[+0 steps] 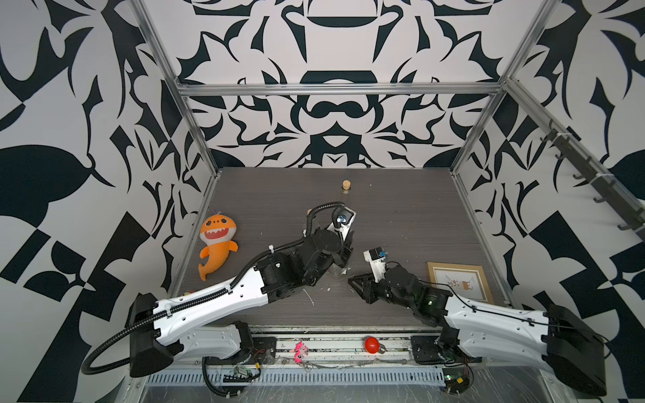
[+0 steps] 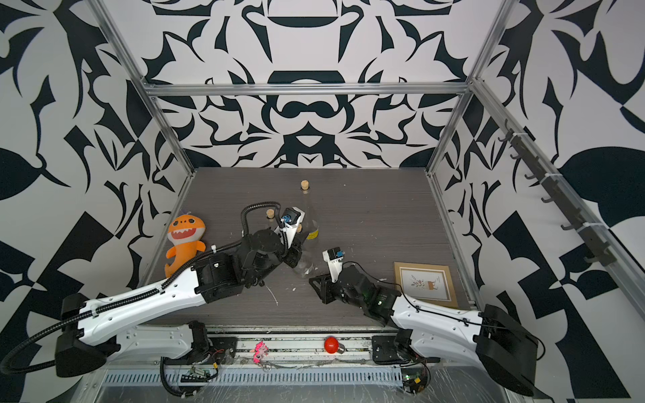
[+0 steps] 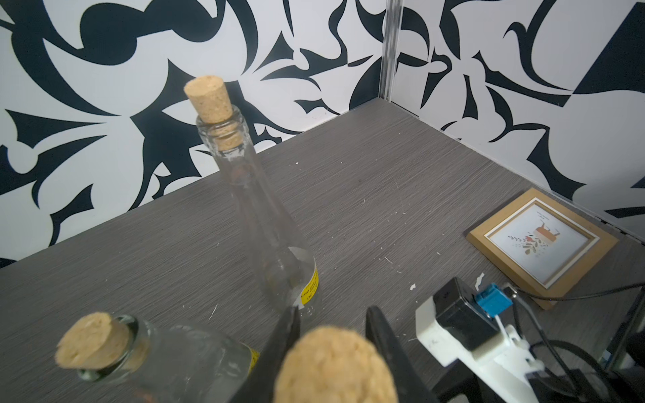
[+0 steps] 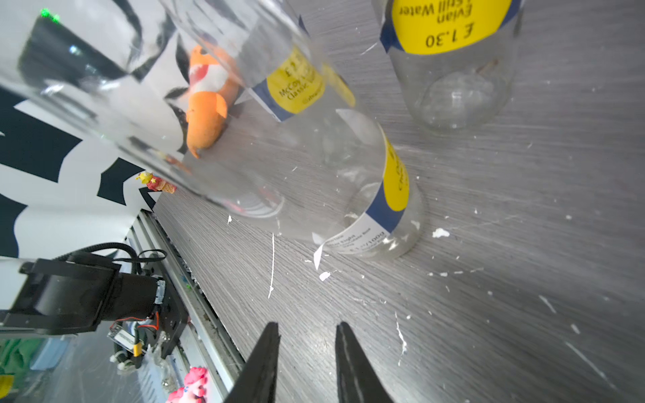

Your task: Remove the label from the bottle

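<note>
My left gripper is shut on a corked bottle, its cork between the fingers; in the right wrist view this bottle [image 4: 349, 168] leans at a tilt with a yellow, blue and white label [image 4: 395, 176], a small white flap at its lower edge. My right gripper stands open below and near that bottle, empty between its fingers. A tall corked bottle [image 3: 268, 228] with a yellow label stands behind, and another corked bottle [image 3: 174, 356] is at the left.
An orange shark toy [image 1: 216, 245] lies at the left of the table. A framed picture [image 1: 459, 280] lies at the right front. A red ball [image 1: 371, 345] and a pink toy [image 1: 300, 350] sit on the front rail. The back right is clear.
</note>
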